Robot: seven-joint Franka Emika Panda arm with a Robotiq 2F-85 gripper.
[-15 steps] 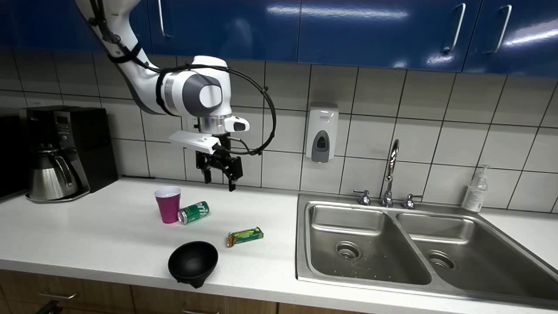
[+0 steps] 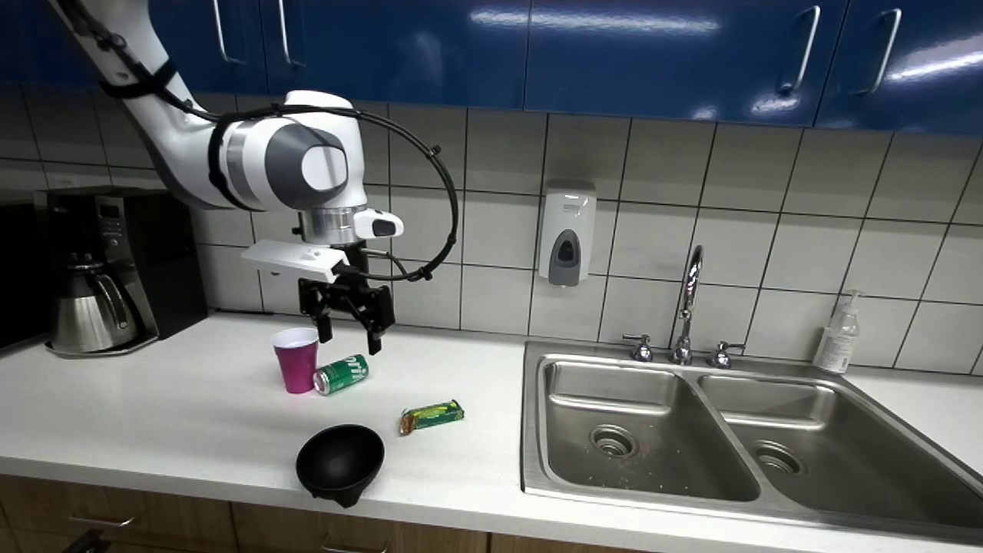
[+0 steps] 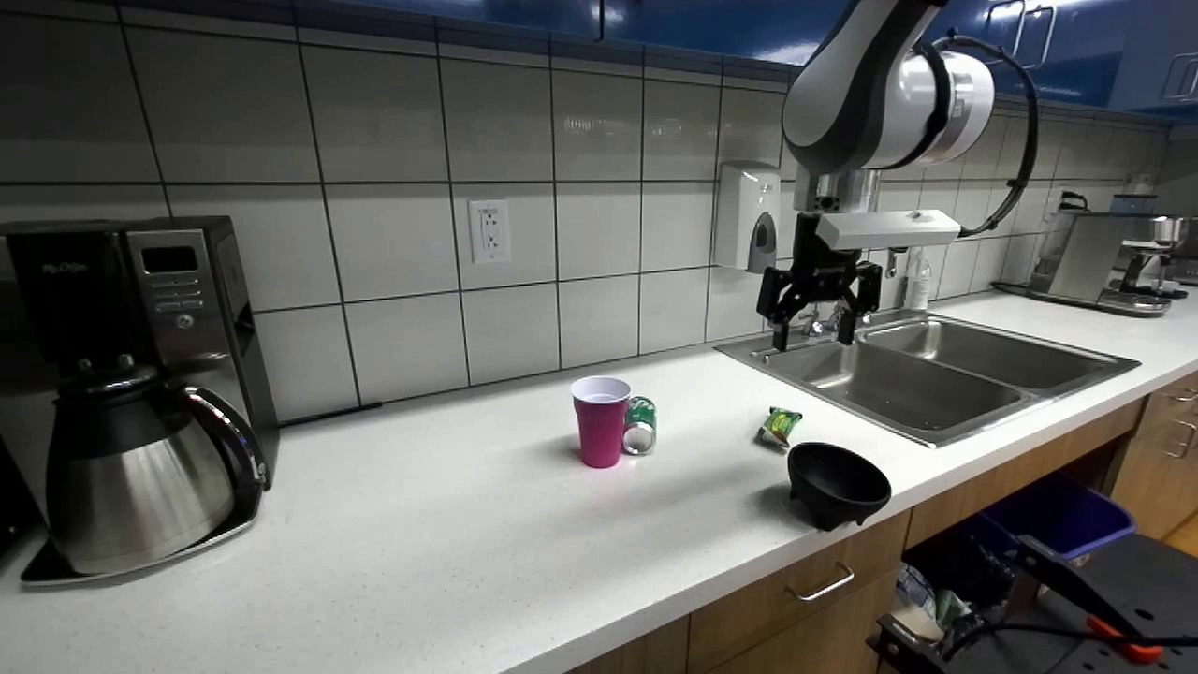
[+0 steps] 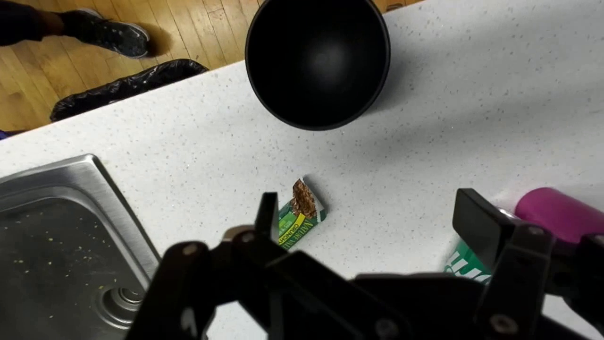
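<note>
Above the counter, my gripper hangs open with its fingers pointing down and nothing between them. In the wrist view its two fingers are wide apart. A magenta cup stands upright on the counter. Against or very close to it, a green can lies on its side; in the wrist view a finger partly covers the can. A green wrapped bar lies to the right of these, its brown end facing left. Nearer the front edge sits an empty black bowl.
A double steel sink takes up the counter's right side, with a faucet behind it. At the far left stands a coffee maker. The counter between coffee maker and cup is clear.
My arm has moved left and somewhat lower in the first exterior view, bringing the gripper closer to the cup and can. The counter objects have not moved.
</note>
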